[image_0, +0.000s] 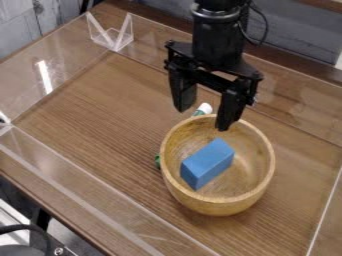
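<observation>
My black gripper (210, 90) hangs over the back of a round tan bowl (235, 200), open, its two fingers spread wide with nothing seen between them. Inside the bowl lies a blue block (206, 163). A small white and green object (202, 111) sits just behind the bowl, partly near the gripper, and a small green item (159, 163) peeks out at the bowl's left edge.
A clear wire-like white holder (112, 35) stands at the back left. The wooden table (80, 130) is mostly bare on the left and right. A dark curved object (27, 240) is at the front left corner.
</observation>
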